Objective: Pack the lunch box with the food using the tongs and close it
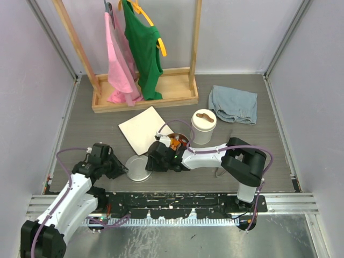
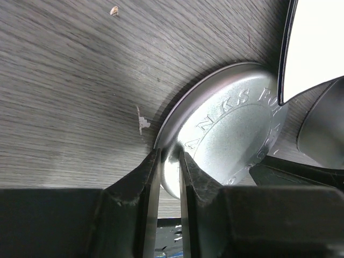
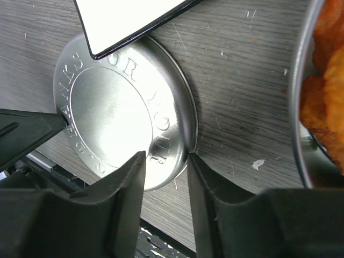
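Observation:
A round silver metal lid point(image 1: 137, 166) lies flat on the table near the front. My left gripper is at the lid's left rim, its narrowly spaced fingertips on or beside the rim; how far open is hard to tell. My right gripper is at the opposite rim, fingertips low on the lid's edge, apparently shut on it. A metal bowl point(image 3: 295, 97) with orange food point(image 3: 328, 107) sits beside my right gripper, partly hidden by the arm in the top view.
A white board point(image 1: 142, 129) lies behind the lid. A white canister point(image 1: 203, 129), folded blue jeans point(image 1: 232, 105) and a wooden rack point(image 1: 172, 94) with hanging clothes stand toward the back. Free table shows at the far left and right.

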